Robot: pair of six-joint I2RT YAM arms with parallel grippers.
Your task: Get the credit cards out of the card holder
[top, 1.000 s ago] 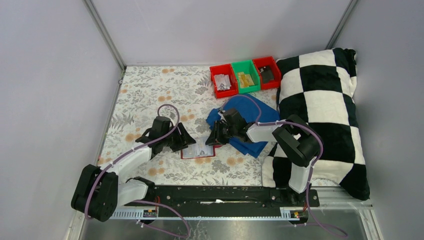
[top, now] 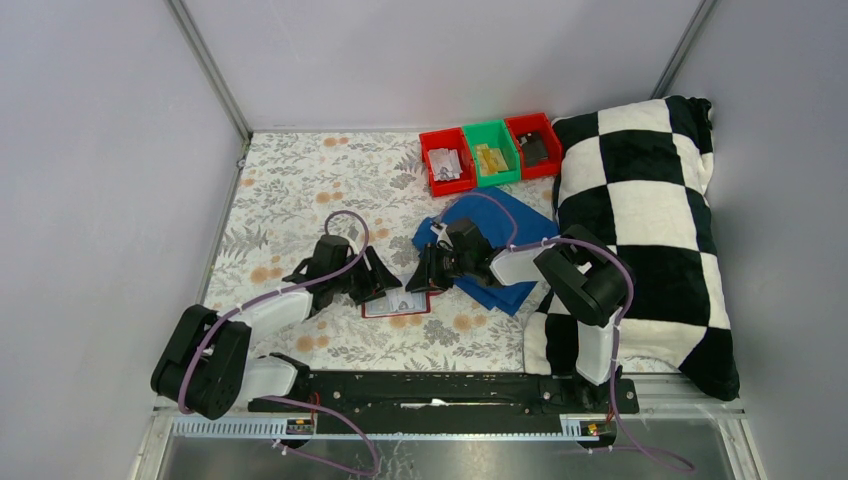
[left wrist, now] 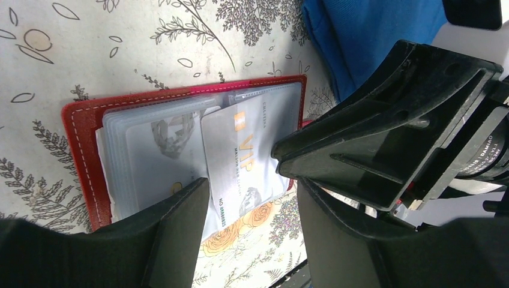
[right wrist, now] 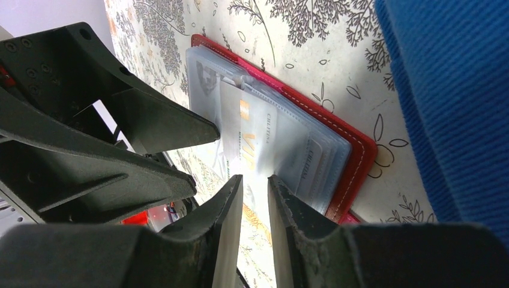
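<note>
The red card holder [left wrist: 84,156] lies open on the patterned table, with clear plastic sleeves [left wrist: 150,144] inside. A white card marked VIP [left wrist: 231,144] lies across the middle of the sleeves, slightly askew; how far it is out of its pocket I cannot tell. Over the holder, my left gripper is open, its fingers wide apart on either side of the card's near end. From the other side comes my right gripper, low over the same card [right wrist: 246,129], a narrow gap between its fingertips. No card shows clamped in either gripper.
Two red bins [top: 434,183] [top: 549,168] and a green one [top: 501,179] stand at the back, holding cards and other items. A blue cloth [top: 515,293] lies under the right arm. The checkered cushion [top: 640,150] fills the right side. Table at the back left is clear.
My left gripper has moved rightward over the holder, closer to the right gripper. The right gripper has shifted slightly left. The holder has stayed in place.
</note>
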